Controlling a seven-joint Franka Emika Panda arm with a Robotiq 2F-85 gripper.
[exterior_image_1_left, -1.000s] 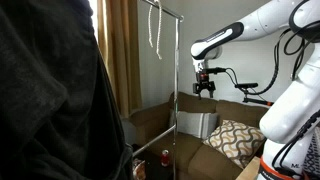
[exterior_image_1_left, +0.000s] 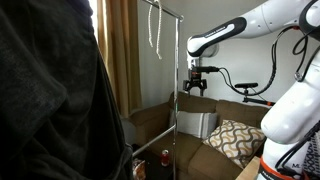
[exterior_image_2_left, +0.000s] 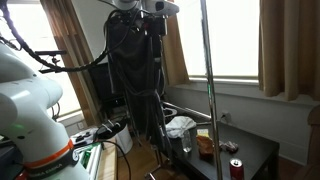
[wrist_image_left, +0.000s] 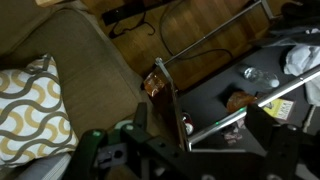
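Note:
High above the couch my gripper (exterior_image_1_left: 194, 87) points downward, its fingers apart and nothing between them. In the wrist view the gripper is open over the gap between the couch and a dark table. A metal rack's upright pole (exterior_image_1_left: 176, 80) stands just left of it in the first exterior view, with a pale rope loop (exterior_image_1_left: 154, 28) hanging from the rack's top bar. Black cloth (exterior_image_1_left: 60, 90) fills the left of that view. A dark garment (exterior_image_2_left: 140, 75) hangs in the second exterior view.
On the dark table (exterior_image_2_left: 250, 148) are a red can (exterior_image_2_left: 236, 168), a brown item (exterior_image_2_left: 205, 143) and crumpled white cloth (exterior_image_2_left: 180, 126). Patterned pillows (exterior_image_1_left: 233, 139) lie on the brown couch (exterior_image_1_left: 200, 158). The air around the gripper is mostly free.
My gripper and the wrist above it have shifted slightly up and left in the first exterior view. The cloth at the left edge has shifted a little; couch and rack look the same.

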